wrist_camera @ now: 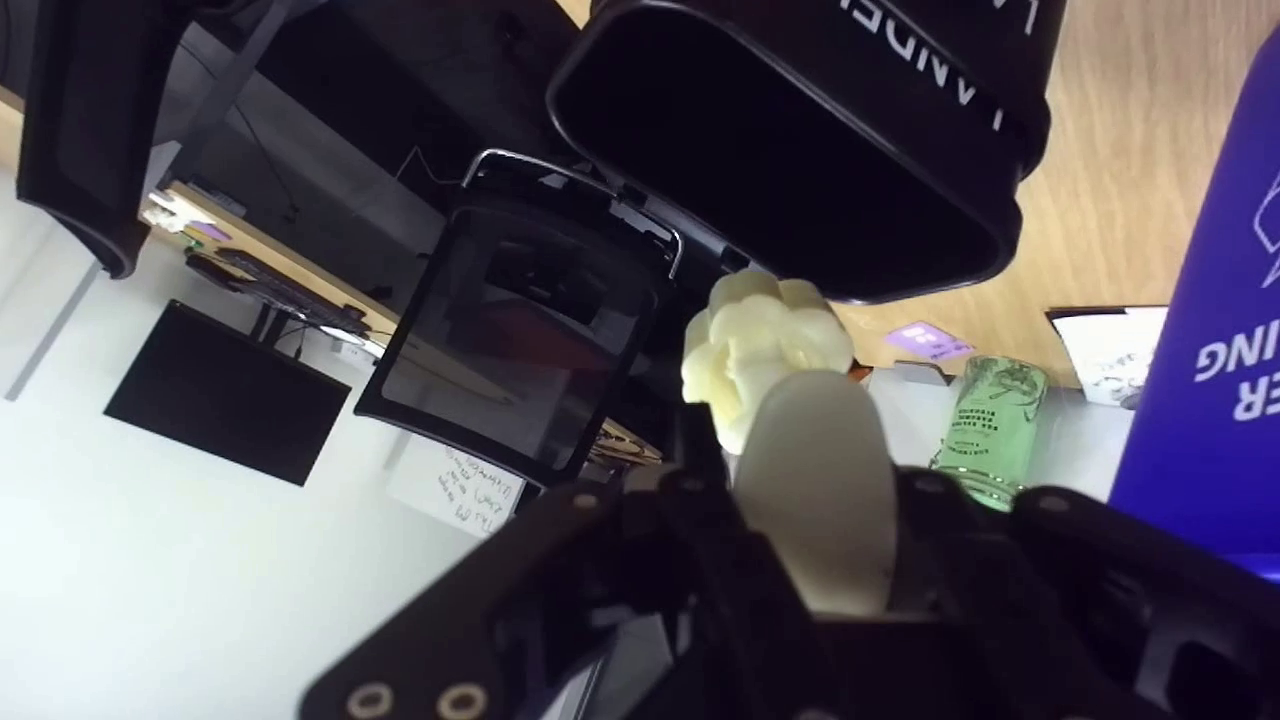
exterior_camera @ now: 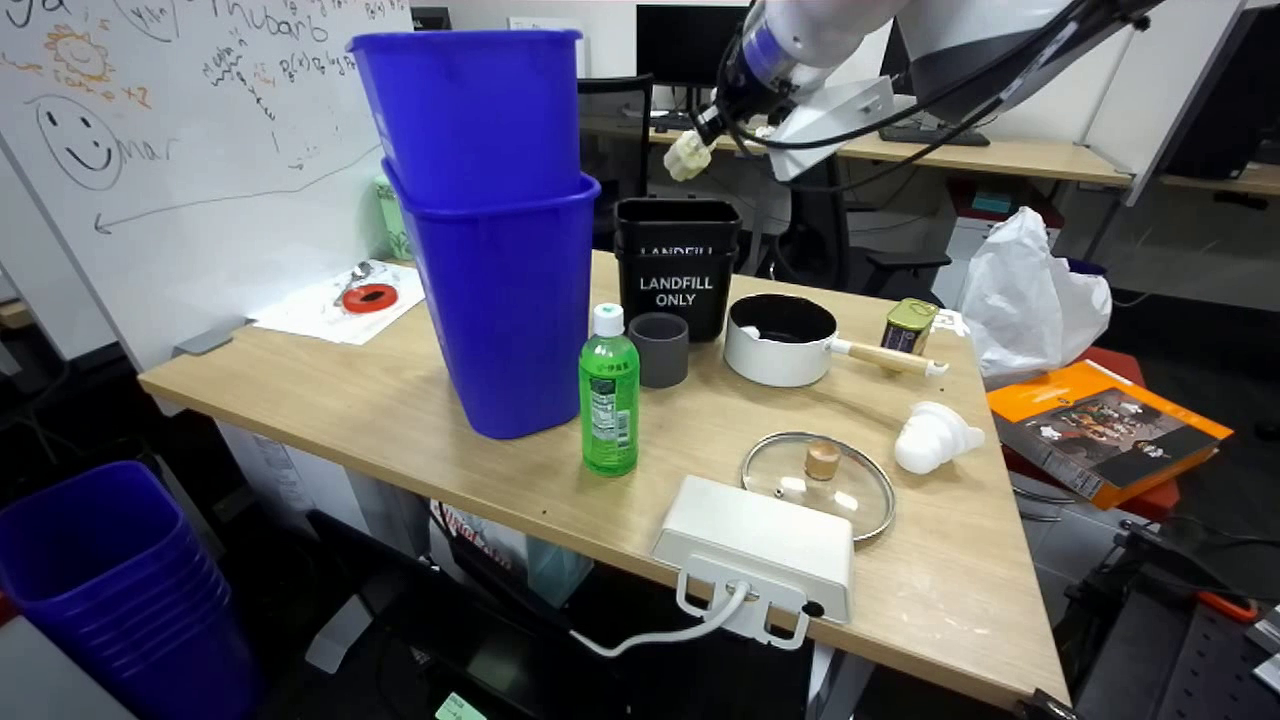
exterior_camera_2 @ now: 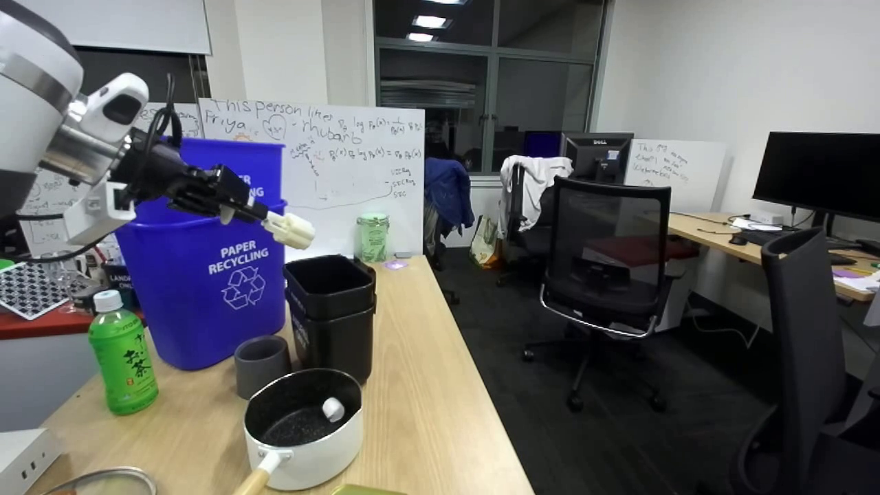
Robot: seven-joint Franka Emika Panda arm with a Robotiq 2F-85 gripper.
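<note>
My gripper (exterior_camera_2: 268, 218) is shut on a cream-coloured, lobed object (exterior_camera_2: 290, 230), held up above the table. The wrist view shows the lobed end of this cream object (wrist_camera: 758, 342) in front of the fingers, near the open mouth of the black landfill bin (wrist_camera: 780, 156). In exterior view 1 the cream object (exterior_camera: 687, 155) appears above and behind the rim of the black bin (exterior_camera: 678, 270). A white pot (exterior_camera_2: 317, 449) with a small white piece (exterior_camera_2: 333, 409) inside stands in front of the bin.
Tall stacked blue recycling bins (exterior_camera: 498, 300) stand left of the black bin. Nearby are a grey cup (exterior_camera: 659, 349), a green bottle (exterior_camera: 609, 402), a glass lid (exterior_camera: 882, 510), a white power box (exterior_camera: 768, 534) and a can (exterior_camera: 908, 326). Bare table (exterior_camera: 360, 390) shows at left.
</note>
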